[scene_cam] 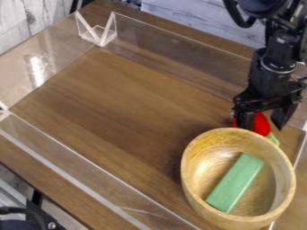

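My gripper (261, 115) is lowered at the right side of the table, open, its fingers around a red object with a green tip (259, 128), which it partly hides. Just below and left of it stands a tan bowl (197, 171) holding a green block (236, 181).
A clear plastic holder (99, 27) sits at the back left. Transparent walls edge the wooden table (120, 99), whose middle and left are clear.
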